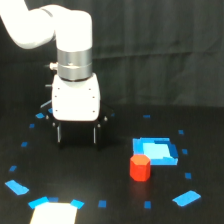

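A small red block (140,170) with a many-sided outline stands on the dark table, right of centre. Behind it and slightly to its right is a blue square-framed thing (171,158) with a white middle; the red block covers its front left corner. My gripper (79,135) hangs at the left, pointing down, its two thin dark fingers (58,132) well apart. Nothing shows between them. It is to the left of the red block and clear of it.
Small blue tape marks (102,204) dot the black table, with larger strips (186,198) near the front. A pale object (54,213) is cut off at the bottom left edge. Table between gripper and red block looks clear.
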